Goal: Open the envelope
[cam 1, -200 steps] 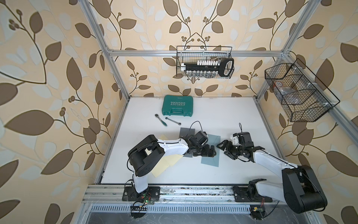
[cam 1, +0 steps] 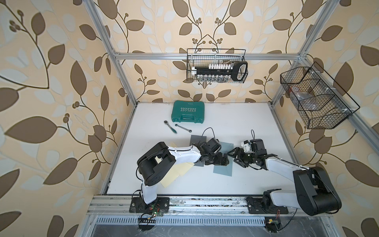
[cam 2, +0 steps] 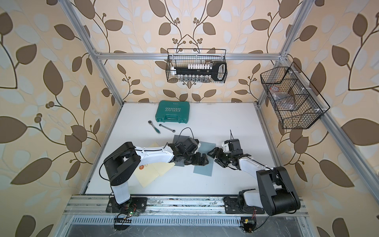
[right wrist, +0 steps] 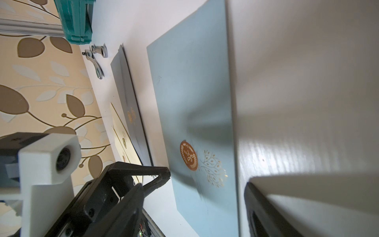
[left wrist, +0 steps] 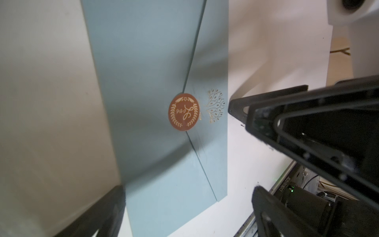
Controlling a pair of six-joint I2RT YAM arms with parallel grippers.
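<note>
The light blue envelope [cam 1: 223, 170] lies flat on the table between my two arms. Its flap is closed, with a brown round "Love" seal [left wrist: 184, 111] across the flap's edge and a pale printed tree beside it. From the left, my left gripper reaches over the envelope, its fingers wide apart and nothing between them. My right gripper comes in from the right, low at the envelope's right long edge [right wrist: 232, 118]. Its fingers are apart too; whether one touches the paper cannot be told. Overhead, the left gripper hides part of the envelope.
A dark grey envelope [cam 1: 195, 139] and cream envelopes [cam 1: 170, 178] lie left of the blue one, partly under my left arm. Behind them are a ratchet [cam 1: 170, 126], a wrench [cam 1: 183, 128] and a green case [cam 1: 188, 111]. The table is clear at the back right.
My right arm has shifted slightly left, bringing its gripper closer to the envelope. The left arm has hardly moved, and the envelope lies almost where it was.
</note>
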